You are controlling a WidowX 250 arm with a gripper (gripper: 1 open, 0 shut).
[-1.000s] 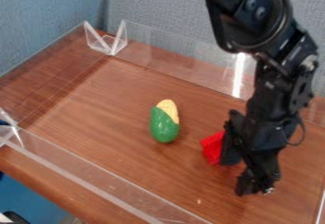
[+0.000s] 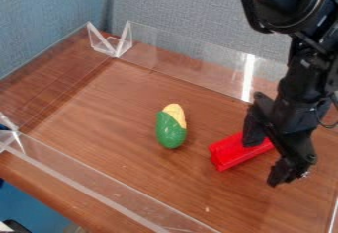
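A red elongated block [image 2: 235,152] lies on the wooden floor of the workspace at the right of centre. My black gripper [image 2: 272,156] is open and low over the block's right end, its fingers around or just beside that end; whether they touch it is hard to tell.
A green and yellow toy corn [image 2: 172,128] lies left of the block. Clear plastic walls with clear corner brackets [image 2: 111,41] edge the wooden floor [image 2: 106,109]. The left and middle of the floor are mostly clear.
My gripper and arm have moved up and back in the view, uncovering more of the red block. The corn has not moved.
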